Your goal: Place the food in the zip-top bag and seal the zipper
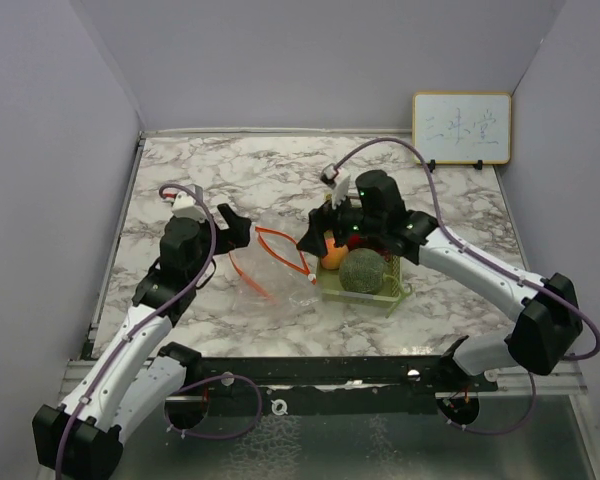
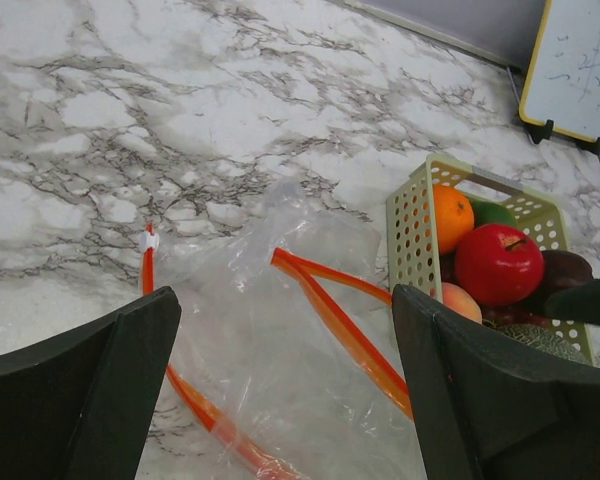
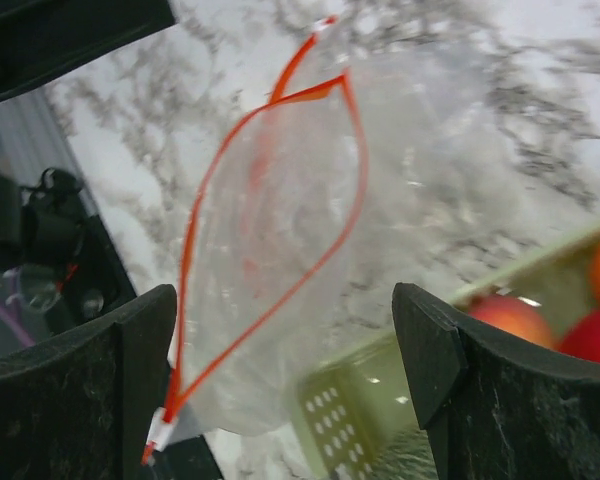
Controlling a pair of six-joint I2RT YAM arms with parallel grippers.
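Clear zip bags with orange zippers (image 1: 275,275) lie in the middle of the marble table. Right of them stands a green plastic basket (image 2: 410,220) holding an orange (image 2: 451,220), a red apple (image 2: 497,265), a peach (image 1: 333,255), a cantaloupe-like green melon (image 1: 362,270) and darker items. My left gripper (image 1: 235,222) is open above the bags' upper left, nothing between its fingers. My right gripper (image 1: 316,230) hangs over the bags' right side and the basket's left edge, its fingers apart and empty, pointing at an orange zipper in the right wrist view.
A small whiteboard (image 1: 461,127) stands at the back right corner. Bare table (image 1: 200,150) lies behind the bags and at the left. Grey walls enclose the sides and back.
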